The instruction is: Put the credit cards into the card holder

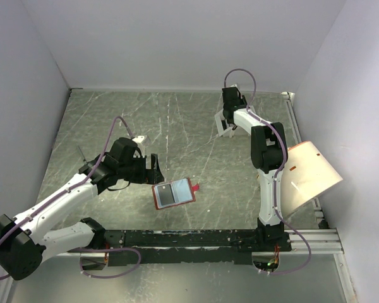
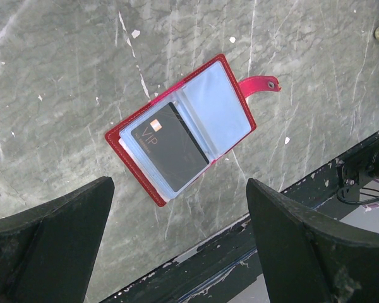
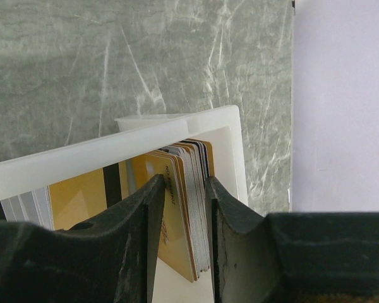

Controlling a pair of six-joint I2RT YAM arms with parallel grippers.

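A red card holder (image 2: 218, 107) lies open on the marble table at front centre, a dark VIP card (image 2: 167, 148) in its left sleeve. My left gripper (image 1: 153, 169) hangs open just above and left of it, nothing between its fingers. At the back right, a white tray (image 3: 69, 154) holds stacks of credit cards (image 3: 170, 208), mostly gold with striped edges. My right gripper is down in that tray, open, its fingertips at either side of the top of the rightmost stack's edge.
A cream board (image 1: 306, 177) leans at the right edge near my right arm. Walls close in the back and both sides. The middle and back left of the table are clear.
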